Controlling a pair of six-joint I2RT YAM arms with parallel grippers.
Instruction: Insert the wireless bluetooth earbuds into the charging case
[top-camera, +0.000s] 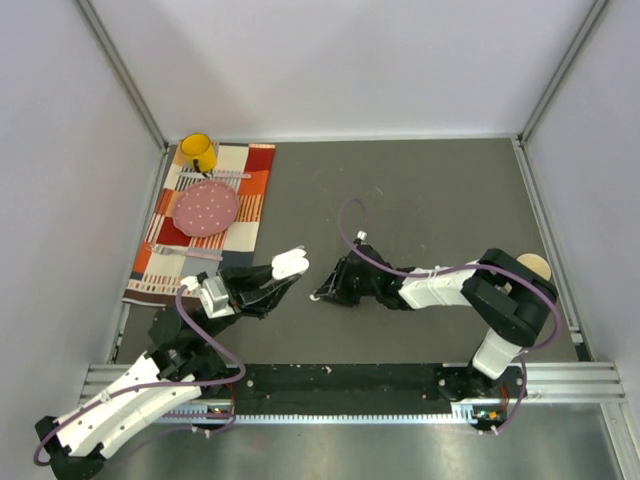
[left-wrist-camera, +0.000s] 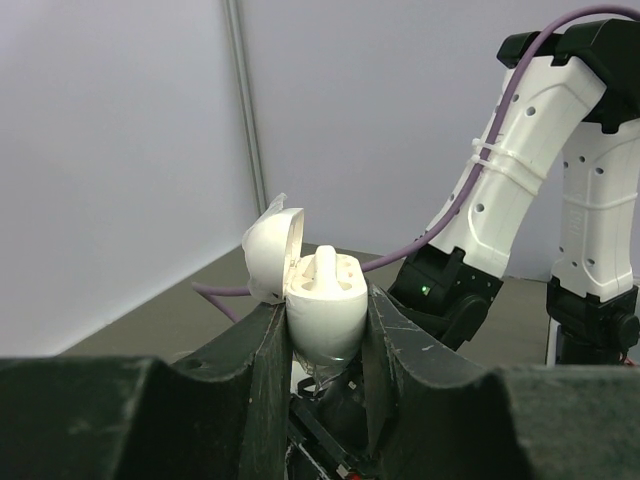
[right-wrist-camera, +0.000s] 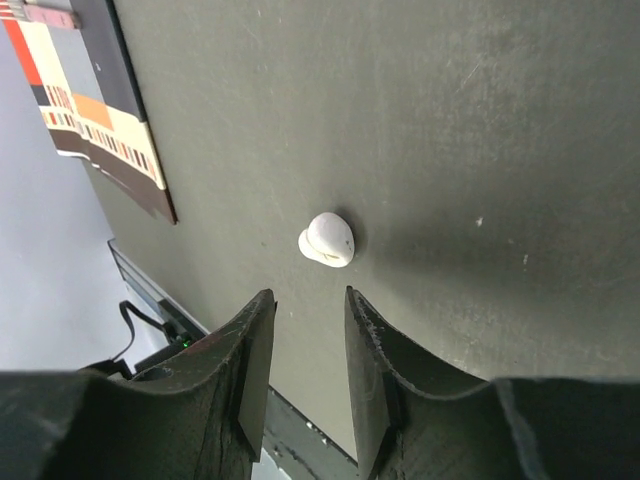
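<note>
A white charging case (left-wrist-camera: 327, 310) with its lid tipped back is clamped in my left gripper, held up off the table. One earbud seems to sit inside the case, its rounded stem showing at the top. A second white earbud (right-wrist-camera: 328, 240) lies on the grey table, just beyond the tips of my right gripper. The right fingers (right-wrist-camera: 262, 325) stand apart with only table between them. In the top view this earbud (top-camera: 315, 297) is beside the right gripper (top-camera: 325, 290), slightly right of and below the raised case (top-camera: 290, 264).
A striped placemat (top-camera: 255, 195) at the left carries a pink plate (top-camera: 206, 208), a yellow mug (top-camera: 198, 152) and cutlery. A cream cup (top-camera: 534, 266) is partly hidden behind the right arm. The table's back and middle are clear.
</note>
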